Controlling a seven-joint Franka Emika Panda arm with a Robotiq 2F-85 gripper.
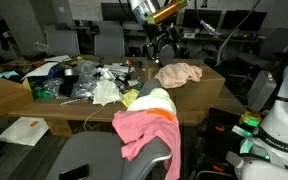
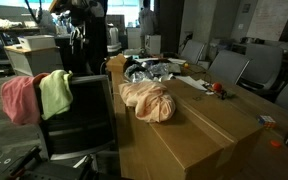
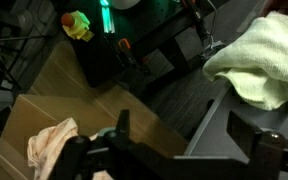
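My gripper is open, its two dark fingers wide apart at the bottom of the wrist view with nothing between them. In exterior view 1 the gripper [image 1: 162,52] hangs in the air, up and left of a peach cloth [image 1: 179,74] that lies crumpled on a cardboard box. A pale yellow-green cloth [image 2: 55,92] hangs over a grey chair's back, beside a pink cloth [image 2: 21,99]. From the wrist, the pale cloth [image 3: 265,62] shows at upper right and the peach cloth [image 3: 52,149] at lower left.
The brown table [image 2: 189,130] carries several bags, papers and tools along its far part. A grey office chair [image 1: 94,155] stands in front of it. Chairs and monitors fill the background. The tabletop around the peach cloth is mostly bare.
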